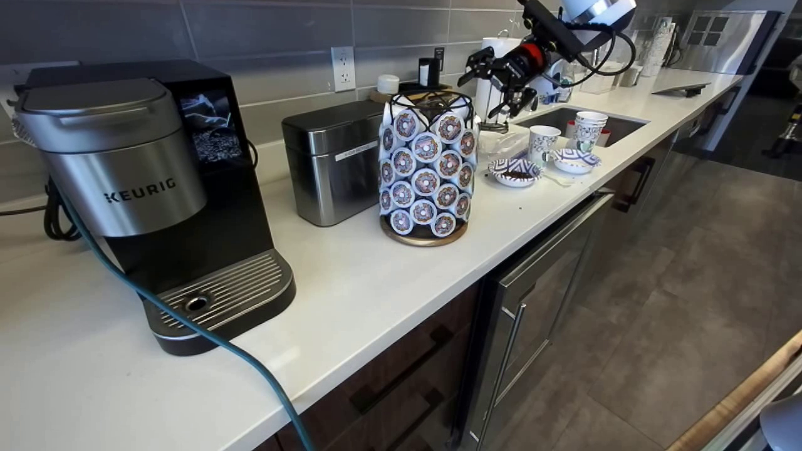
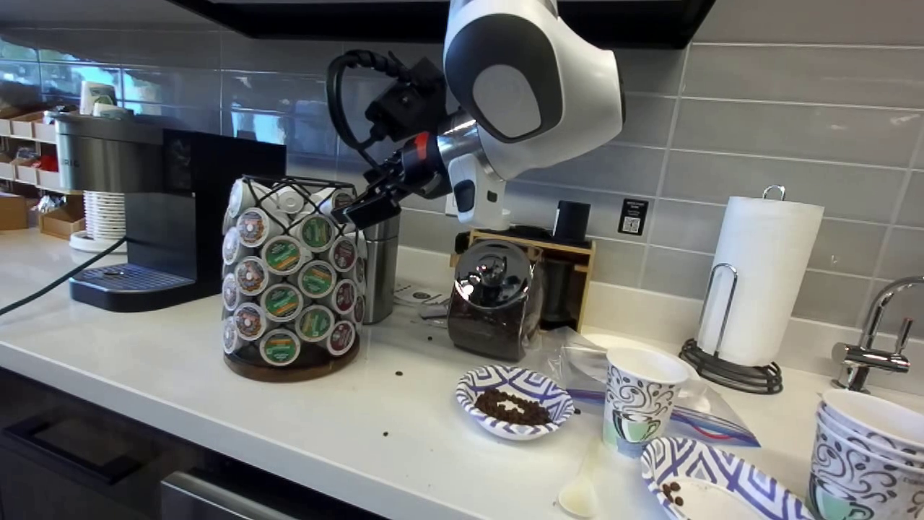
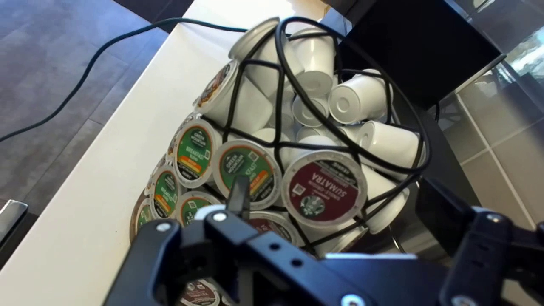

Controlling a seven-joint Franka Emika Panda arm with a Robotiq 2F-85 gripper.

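Observation:
The pod carousel stands upright on the counter, its black wire frame packed with coffee pods. My gripper is open at the carousel's upper rim, on the side toward the sink. In exterior view 2 its fingers come in from the right at the top row. The wrist view shows the two fingers spread wide, with a maroon Sumatra pod framed between them but still seated in the wire frame. A green Breakfast Blend pod sits beside it, near the left finger. Whether a finger touches the carousel is unclear.
A Keurig machine and a dark metal bin stand nearby. Toward the sink are a bowl of coffee beans, a paper cup, a bean jar and a paper towel roll. The front counter strip is crossed by a cord near the Keurig.

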